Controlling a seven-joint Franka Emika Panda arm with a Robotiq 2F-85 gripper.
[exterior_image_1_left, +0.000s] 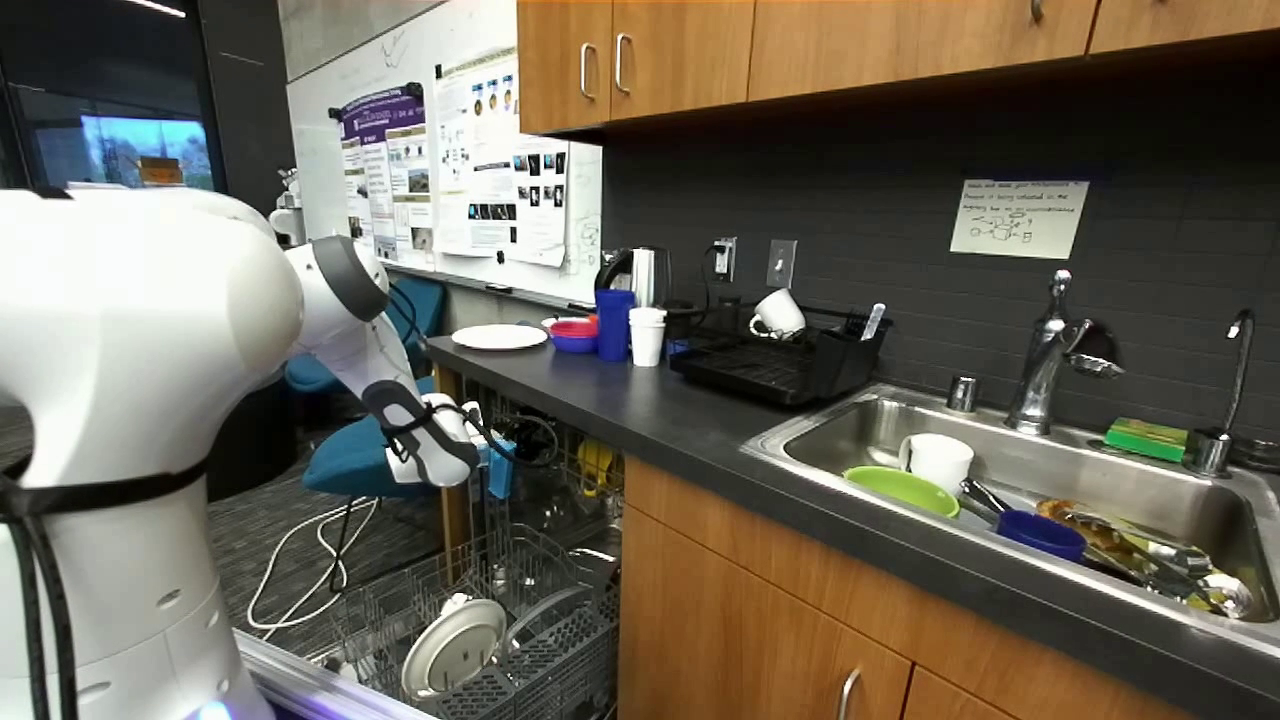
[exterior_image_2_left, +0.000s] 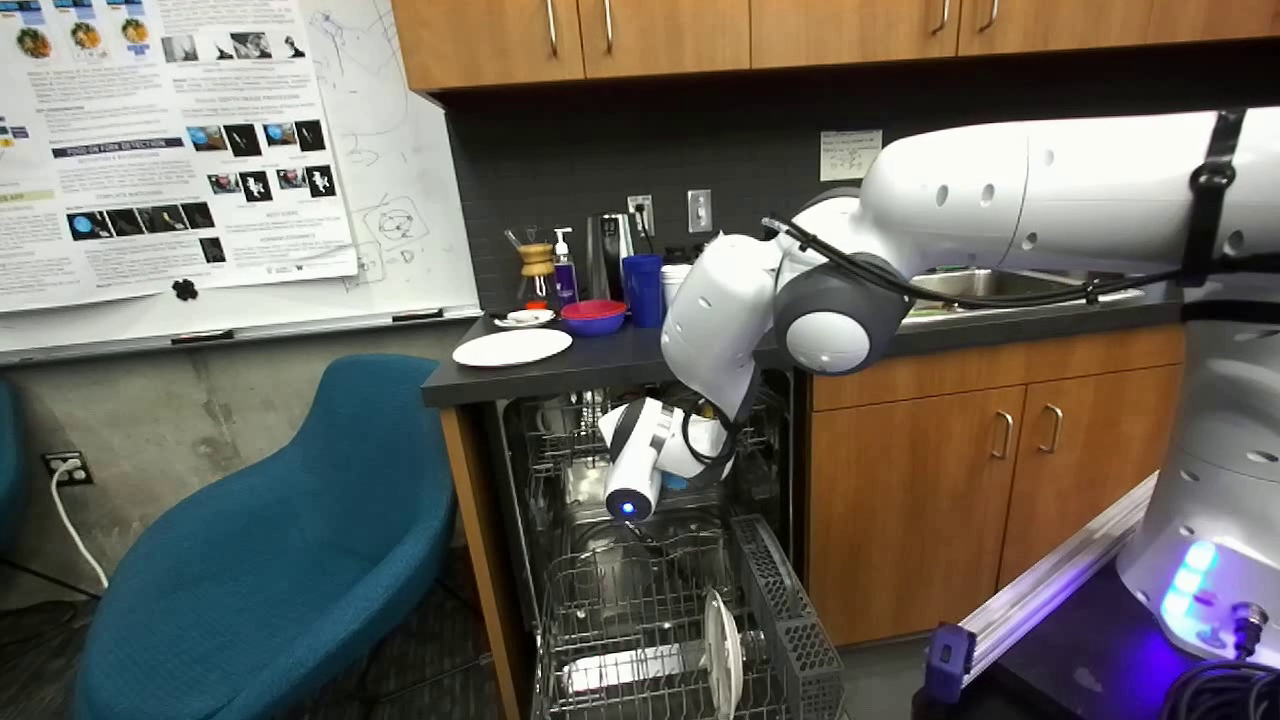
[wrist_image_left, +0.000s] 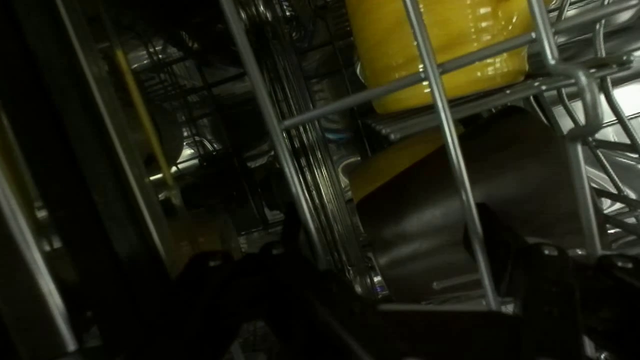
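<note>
My gripper is a dark silhouette along the bottom of the wrist view. Shadow hides its fingers, and I cannot tell what lies between them. Close in front are metal rack wires of the dishwasher's upper rack. Behind these wires sit a yellow cup and a dark grey and yellow vessel. In exterior view 2 the wrist reaches into the dishwasher opening, above the pulled-out lower rack. A light blue piece shows beside the wrist in exterior view 1.
White plates stand in the lower rack. Above the dishwasher, the counter carries a white plate, bowls and cups. The sink holds several dishes. Wooden cabinets border the opening on one side, a blue chair stands on the other.
</note>
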